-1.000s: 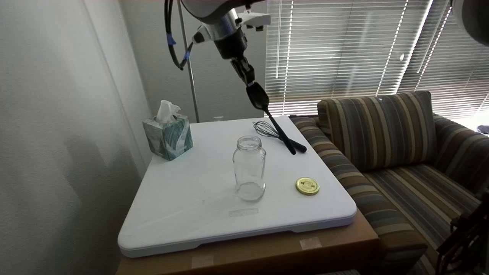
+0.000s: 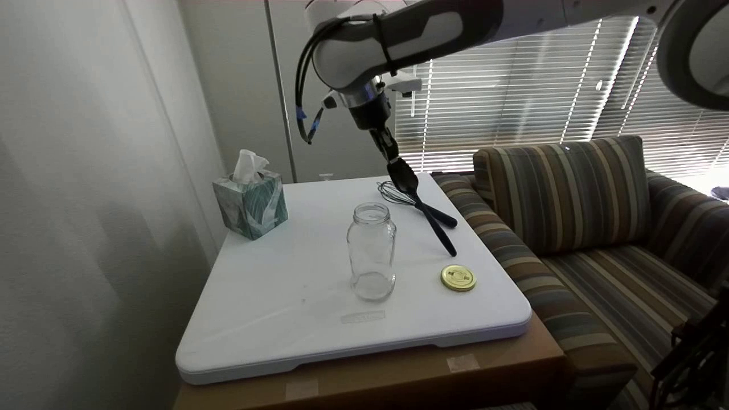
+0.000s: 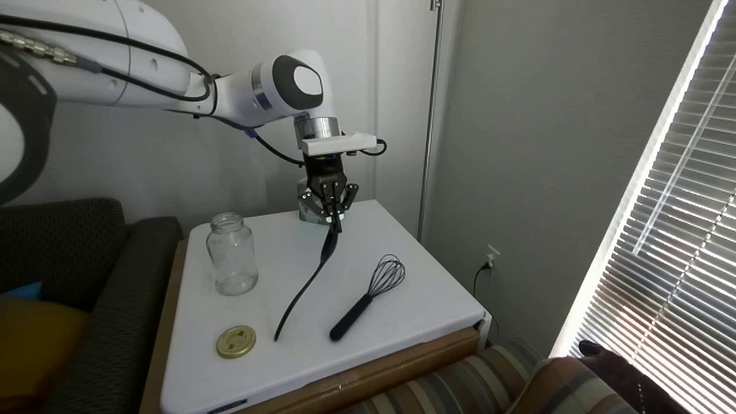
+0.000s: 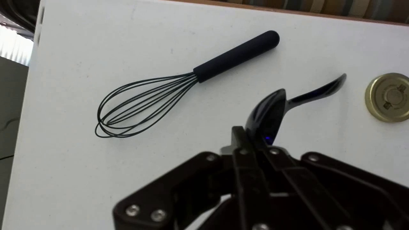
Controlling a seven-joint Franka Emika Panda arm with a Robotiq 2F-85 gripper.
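A black spoon (image 2: pixel 435 226) hangs bowl-up from my gripper (image 2: pixel 394 156), its handle slanting down toward the table. In the wrist view the fingers are shut on the end of the spoon's bowl (image 4: pixel 267 113), and the handle points away to the upper right. Exterior view 2 shows the handle's lower end close to the tabletop; whether it touches, I cannot tell. The clear glass jar (image 2: pixel 372 254) stands upright and open, apart from the spoon. Its gold lid (image 2: pixel 458 278) lies flat on the table. A black whisk (image 4: pixel 191 80) rests beside the spoon.
The white table (image 2: pixel 273 321) has free room at its left and front. A tissue box (image 2: pixel 251 203) stands at the back left. Along the table's right side runs a striped armchair (image 2: pixel 509 266).
My gripper has come down and slightly to the right in exterior view 1, carrying the spoon with it. The jar, lid, whisk and tissue box have stayed where they were.
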